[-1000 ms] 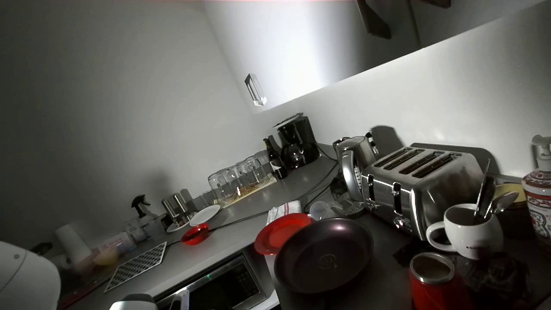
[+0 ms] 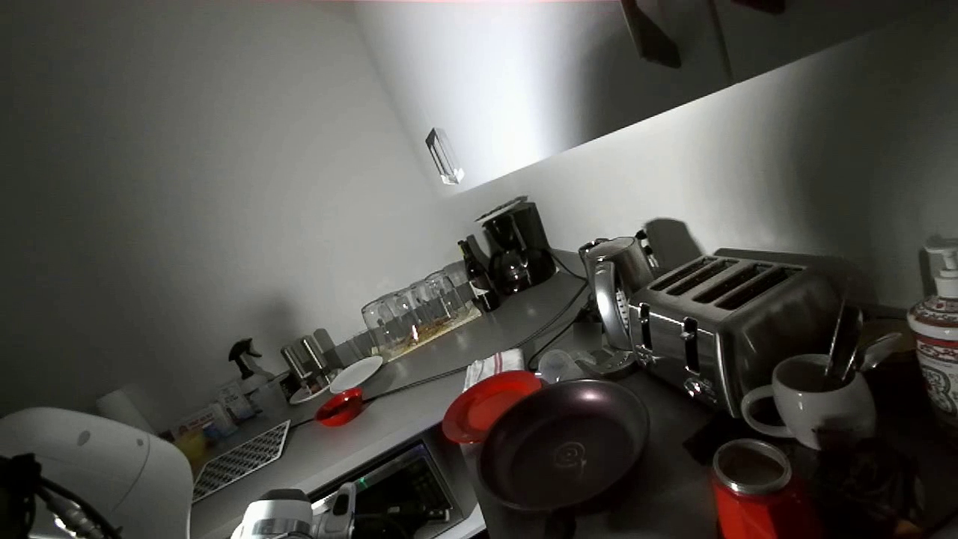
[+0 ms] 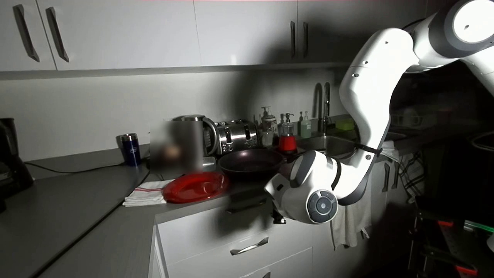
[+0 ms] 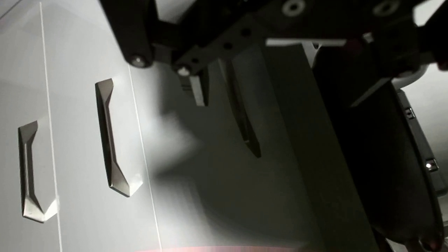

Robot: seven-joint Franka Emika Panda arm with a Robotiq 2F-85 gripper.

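Observation:
My gripper is open in the wrist view, its two dark fingers wide apart with nothing held. Past them, in shadow, is the top drawer handle, which appears between the fingers in the image; I see no contact. In exterior view 2 the gripper hangs low in front of the drawer fronts, just right of the top drawer handle. Its fingers are mostly hidden there by the white hand. Below is the second drawer handle. The drawers look closed.
A dark frying pan sits at the counter's edge beside a red plate. Behind stand a toaster and a kettle. A white mug and a red container are nearby. Grey counter lies leftward, with a folded striped towel and other things on it.
In exterior view 1 the white arm and hand have moved right and up, covering more of the counter and microwave. A shadow has fallen over the toaster and mug. The objects stay put.

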